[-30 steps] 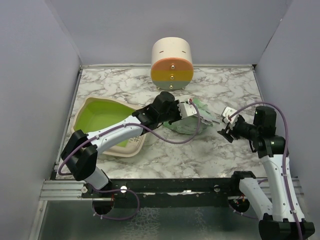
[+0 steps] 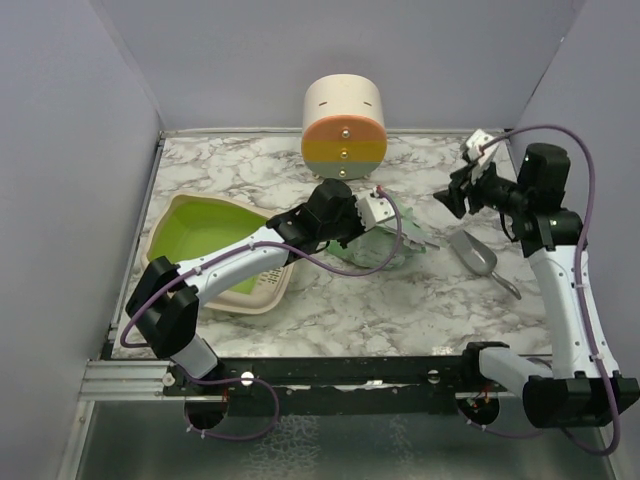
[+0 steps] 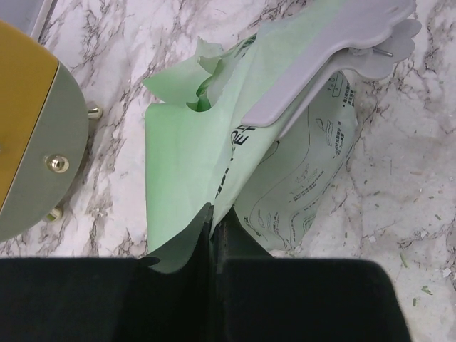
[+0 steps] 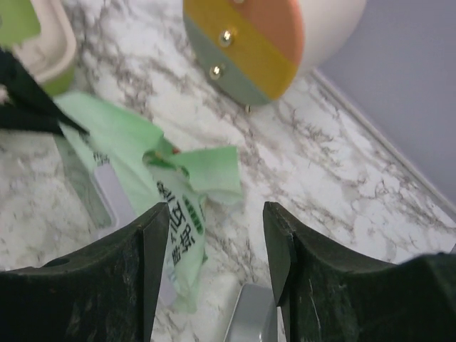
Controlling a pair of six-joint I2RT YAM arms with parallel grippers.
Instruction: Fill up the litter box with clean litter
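A green litter bag lies crumpled in the middle of the table, with a light grey clip along its folded edge. My left gripper is shut on the bag's corner. My right gripper is raised right of the bag, open with nothing between its fingers. The litter box, green inside with a cream rim, stands at the left, partly behind my left arm. A metal scoop lies below my right gripper, partly visible in the right wrist view.
A cream drum-shaped container with a coloured front stands at the back centre. Walls border the table on the sides and back. The front centre of the table is clear.
My right arm has moved up toward the back of the table, uncovering the scoop in the top view. My left gripper and the bag have barely moved.
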